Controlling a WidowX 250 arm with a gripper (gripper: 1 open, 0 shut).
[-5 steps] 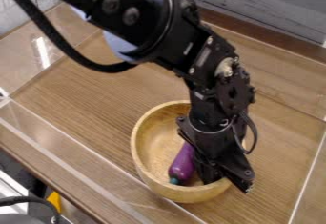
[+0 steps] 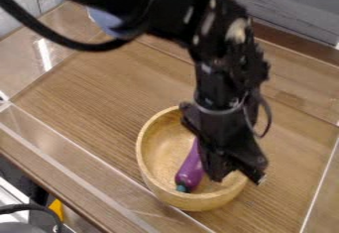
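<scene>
A tan round bowl (image 2: 157,153) sits on the wooden table, holding a purple eggplant-like toy (image 2: 189,170) with a green tip at its lower end. My black gripper (image 2: 239,158) hangs over the bowl's right part, covering the upper end of the toy. Its fingers are blurred; it looks shut, and I see nothing held between them, though the gap is mostly hidden.
The wooden tabletop (image 2: 93,98) is clear to the left and right of the bowl. A pale back wall stands at the upper right. A black cable lies at the lower left edge.
My gripper has risen slightly from inside the bowl, uncovering more of the bowl's right rim. The toy stays in the bowl.
</scene>
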